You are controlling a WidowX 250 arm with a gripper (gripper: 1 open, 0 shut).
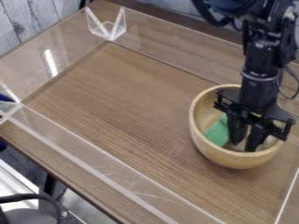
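Observation:
My black gripper reaches down from the upper right into a round wooden bowl on the right side of the table. A green object is in the bowl, at the left of my fingers and partly hidden by them. The fingers are a little apart.
The wooden table is largely clear in the middle and left. A clear V-shaped piece is at the back left. Dark hardware with cables sits beyond the lower left corner.

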